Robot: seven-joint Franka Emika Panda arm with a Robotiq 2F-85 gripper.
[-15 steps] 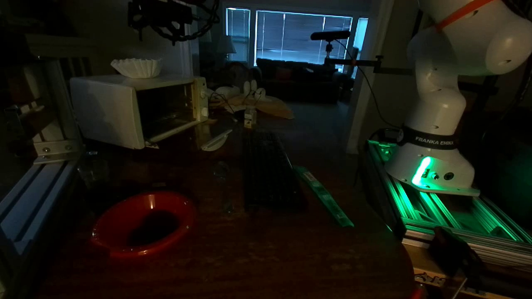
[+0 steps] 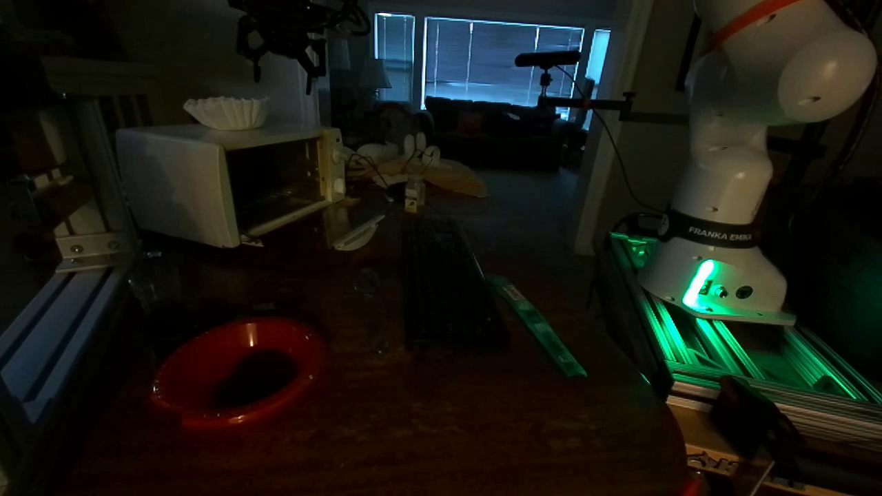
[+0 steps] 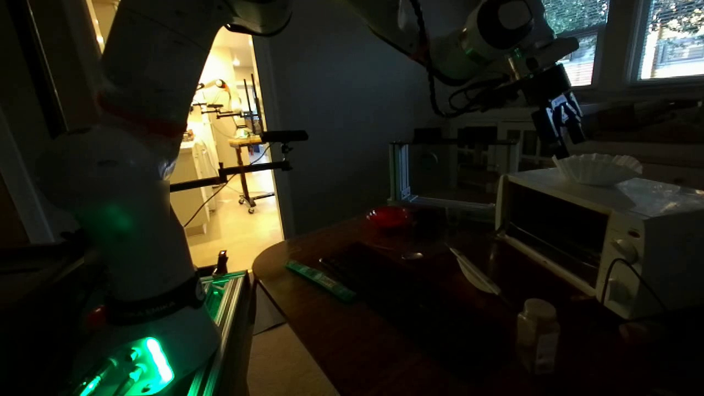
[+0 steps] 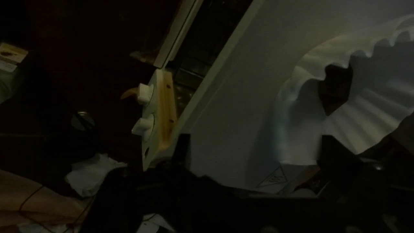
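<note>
A white fluted paper filter (image 2: pixel 227 113) rests on top of the white toaster oven (image 2: pixel 178 178). In exterior view 1 my gripper (image 2: pixel 283 73) hangs above and to the right of the filter, its two fingers spread. Exterior view 2 puts the gripper (image 3: pixel 566 146) just over the near rim of the filter (image 3: pixel 597 170); whether they touch cannot be told there. Looking down in the wrist view, the gripper stands open over the oven top (image 4: pixel 229 112), and the filter's wall (image 4: pixel 297 128) reaches in between the fingers from the right.
A red bowl (image 2: pixel 186 393) sits at the table's front left. A dark keyboard (image 2: pixel 450 285), a green packet (image 2: pixel 539 326), a white plate-like piece (image 2: pixel 360 235) and a small jar (image 3: pixel 538 333) lie or stand on the table. Bare tabletop (image 2: pixel 463 421) shows at the front.
My gripper has come down and slightly right in exterior view 1, and its fingers now point downward beside the filter. The filter and table objects have stayed put.
</note>
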